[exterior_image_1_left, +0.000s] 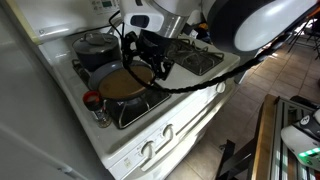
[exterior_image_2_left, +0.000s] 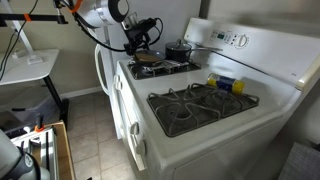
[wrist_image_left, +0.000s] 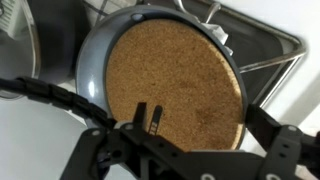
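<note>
A round brown, cork-like disc (wrist_image_left: 175, 75) lies over a grey pan (wrist_image_left: 93, 62), whose rim shows round it in the wrist view. In exterior view 1 the same disc (exterior_image_1_left: 120, 84) sits on the stove's near left burner. My gripper is open above it, fingers spread wide with nothing held between them. A small dark slim mark (wrist_image_left: 156, 119) shows on the disc near the left finger; what it is I cannot tell. From exterior view 1, the gripper (exterior_image_1_left: 148, 58) hangs over the disc's right side. Contact with it cannot be judged.
A dark lidded pot (exterior_image_1_left: 97, 45) stands behind the pan. Beside it on the left is a red-topped jar (exterior_image_1_left: 93, 102). Farther along the stove lie a yellow-and-blue item (exterior_image_2_left: 225, 84) and bare burner grates (exterior_image_2_left: 200, 107). A black cable loops below the arm.
</note>
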